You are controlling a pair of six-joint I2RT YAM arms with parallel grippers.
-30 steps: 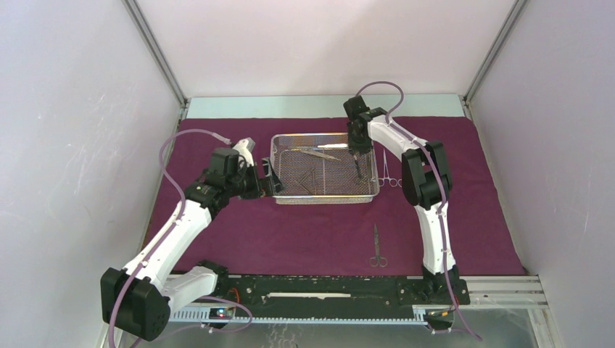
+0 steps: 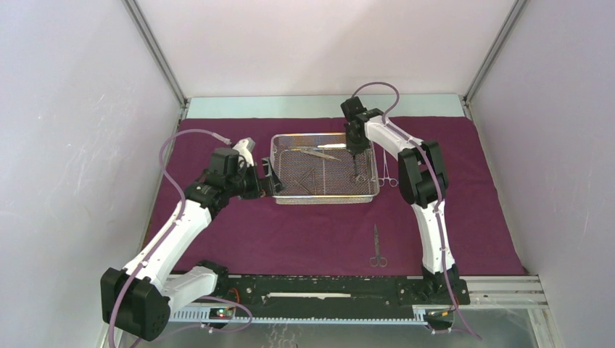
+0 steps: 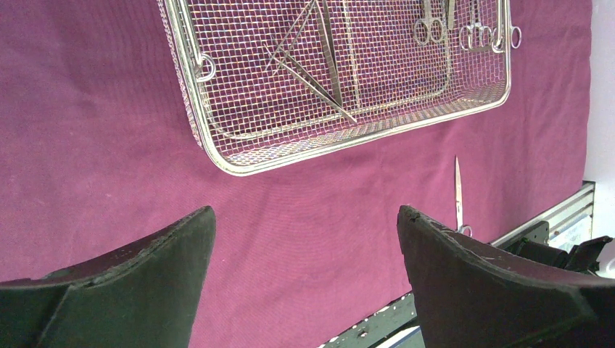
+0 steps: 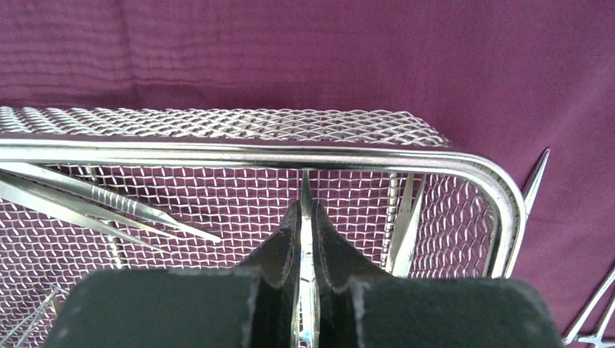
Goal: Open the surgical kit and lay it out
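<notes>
A wire-mesh instrument tray [image 2: 323, 201] holds several steel tools, among them tweezers [image 4: 109, 203] and crossed thin instruments [image 3: 326, 51]. My right gripper is down inside the tray's rear right part, its fingertips close around a slim flat instrument [image 4: 308, 254] lying lengthwise beneath them; whether it is gripped I cannot tell. My left gripper stands open left of the tray, nothing between its fingers.
Scissors [image 2: 376, 246] lie on the purple cloth in front of the tray. A clamp [image 2: 387, 177] lies just outside its right side. The front and left cloth [image 2: 319, 239] is otherwise clear.
The right arm has shifted slightly left since a second ago. The left arm and the other objects in the top view look unchanged, but the instrument under my right gripper has shifted slightly left with it.
</notes>
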